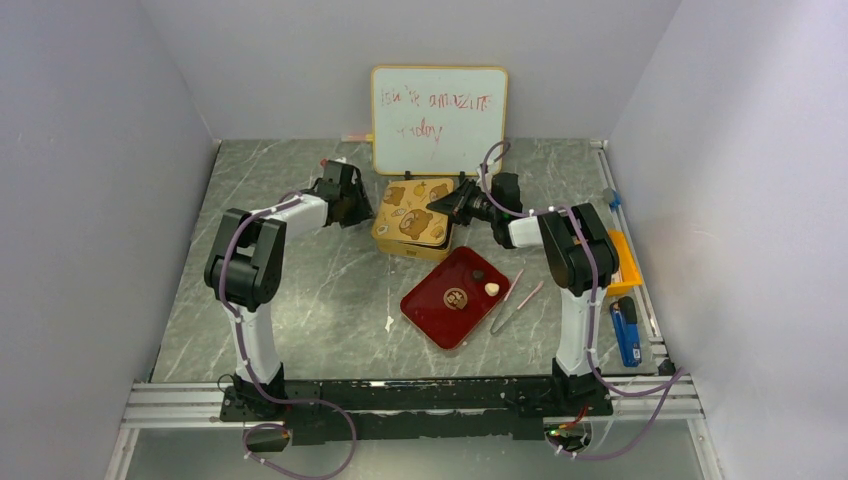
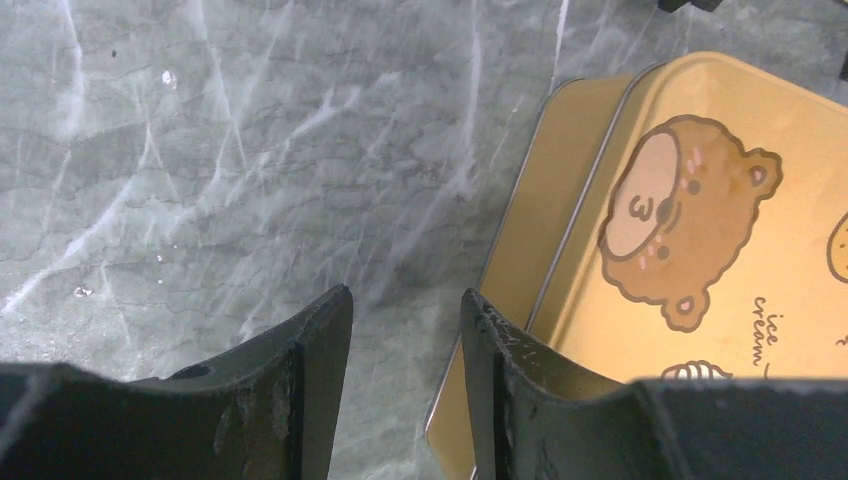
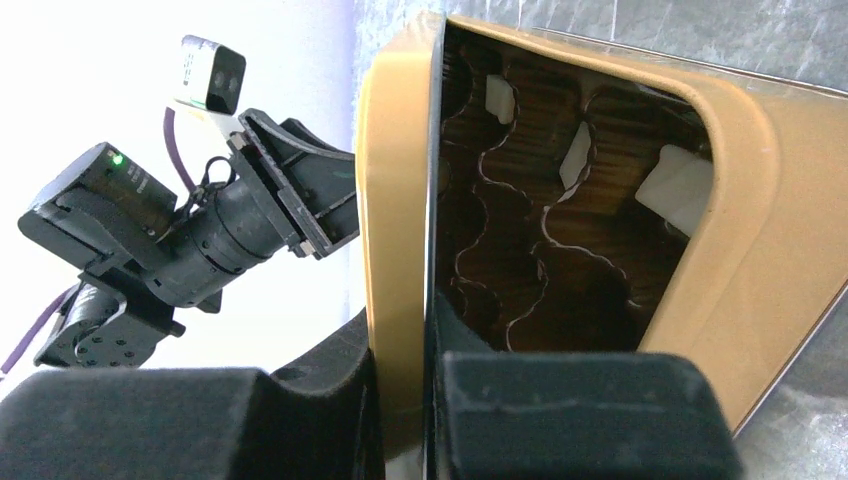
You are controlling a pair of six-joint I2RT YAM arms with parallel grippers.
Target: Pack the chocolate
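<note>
A tan tin with bear drawings on its lid (image 1: pixel 410 210) sits at the table's centre, lid partly raised at the right. My right gripper (image 1: pixel 455 205) is shut on the lid's edge (image 3: pixel 398 200); the right wrist view shows a brown moulded insert (image 3: pixel 540 230) inside. My left gripper is part open and empty, just beside the tin's left side. A red tray (image 1: pixel 430 300) in front holds a bear-shaped piece (image 1: pixel 455 299), a dark piece (image 1: pixel 478 275) and a white piece (image 1: pixel 492 289).
Tongs (image 1: pixel 516 305) lie right of the tray. A whiteboard (image 1: pixel 438 120) stands behind the tin. An orange bin (image 1: pixel 624 255) and a blue object (image 1: pixel 627 335) are at the right edge. The front left table is clear.
</note>
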